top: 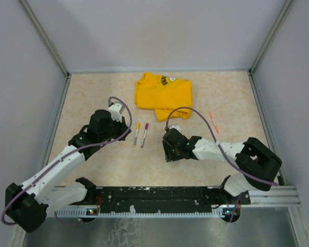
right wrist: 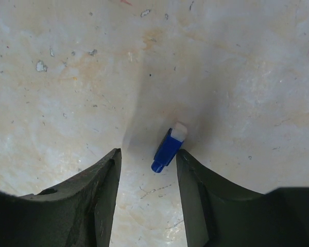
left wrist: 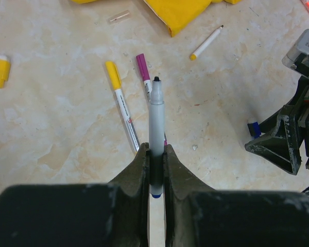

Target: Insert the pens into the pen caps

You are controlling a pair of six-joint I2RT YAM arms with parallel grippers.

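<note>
My left gripper is shut on a grey pen [left wrist: 156,118] with a blue end, held with its tip pointing away from the gripper. My right gripper is open, low over the table, with a blue pen cap [right wrist: 169,146] lying between and just ahead of its fingertips, nearer the right finger. A yellow-capped pen [left wrist: 123,110] and a purple-capped pen [left wrist: 143,69] lie on the table [left wrist: 62,128] between the arms. In the left wrist view, a white pen [left wrist: 206,43], a yellow cap [left wrist: 2,71] and a clear piece [left wrist: 118,16] lie loose.
A folded yellow cloth [top: 162,92] lies at the back. An orange-red pen [top: 213,122] is at the right. The right arm stands close to the middle pens; the far left of the table is clear.
</note>
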